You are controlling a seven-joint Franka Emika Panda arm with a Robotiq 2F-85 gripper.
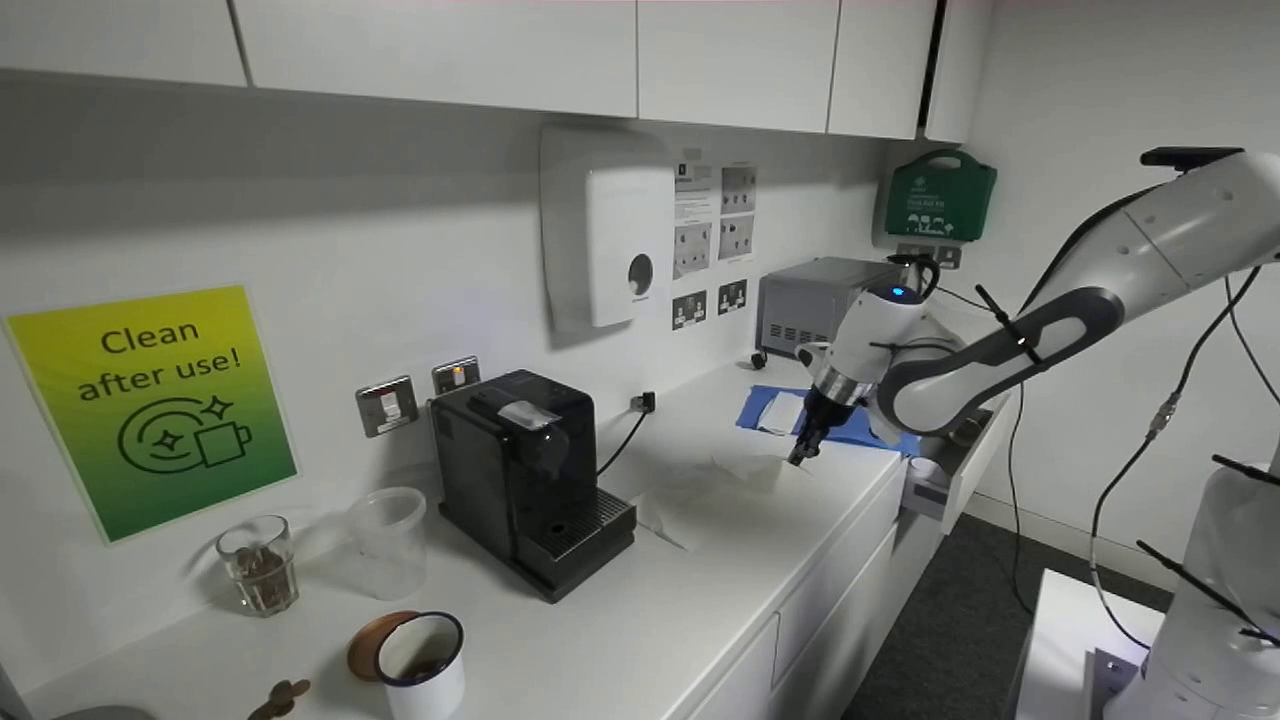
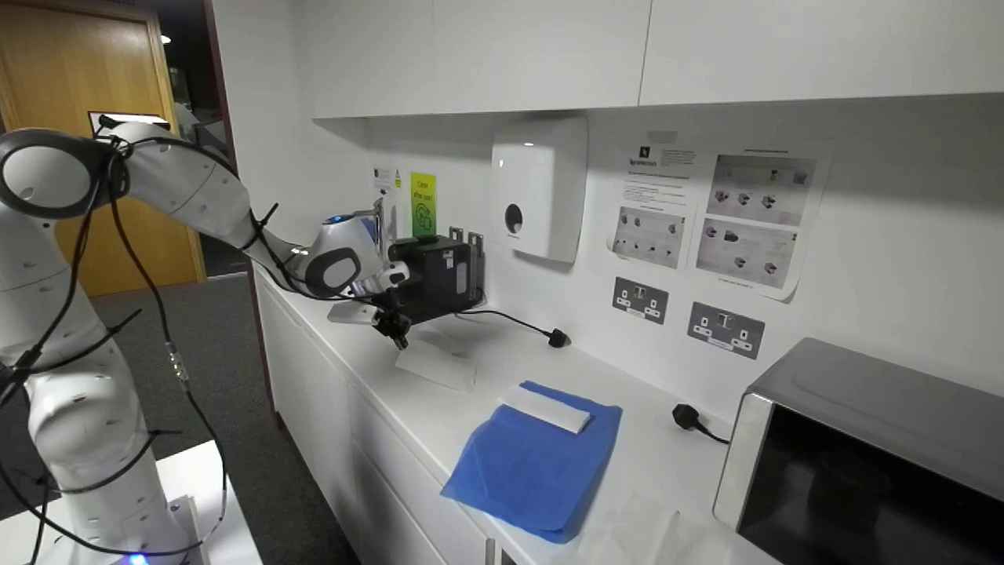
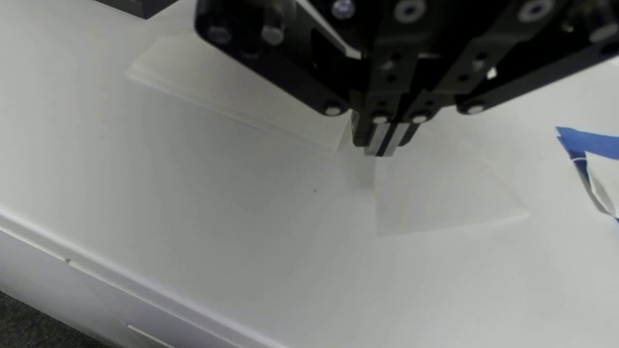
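Observation:
My gripper [image 1: 801,456] is shut, low over the white counter. In the wrist view its fingertips [image 3: 374,152] are together, right at the edge of a thin white paper sheet [image 3: 441,191]. I cannot tell whether the sheet is pinched between them or lies under them. Another white sheet [image 3: 232,93] lies to the left, its corner close to the fingers. From the second exterior view, white paper [image 2: 438,364] lies flat just beyond the gripper [image 2: 401,343].
A blue cloth [image 2: 541,461] with a folded white piece [image 2: 546,408] lies flat nearby. The black coffee machine [image 1: 528,480], a glass [image 1: 260,570], a plastic cup [image 1: 387,546] and a mug [image 1: 422,672] occupy the left end. An open drawer [image 1: 978,456] juts out at the right.

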